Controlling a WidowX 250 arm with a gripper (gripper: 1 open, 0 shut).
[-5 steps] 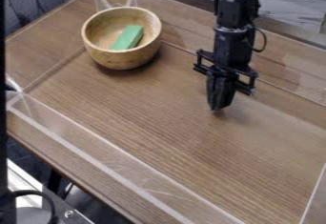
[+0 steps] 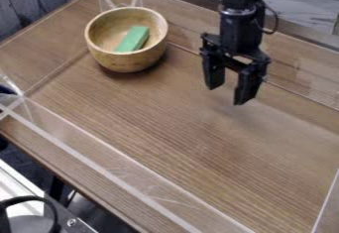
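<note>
My black gripper (image 2: 231, 76) hangs over the tabletop (image 2: 172, 158) at the upper middle right, its two fingers spread open with nothing seen between them. To its left, at the upper left, a round wooden bowl (image 2: 106, 56) holds a green block (image 2: 133, 40).
The middle and front of the wooden table are clear. A pale wall runs along the back right. A black cable lies at the lower left corner, beside the table's edge.
My gripper has risen from lower over the table, and its fingers now stand farther apart. The bowl and green block have not moved.
</note>
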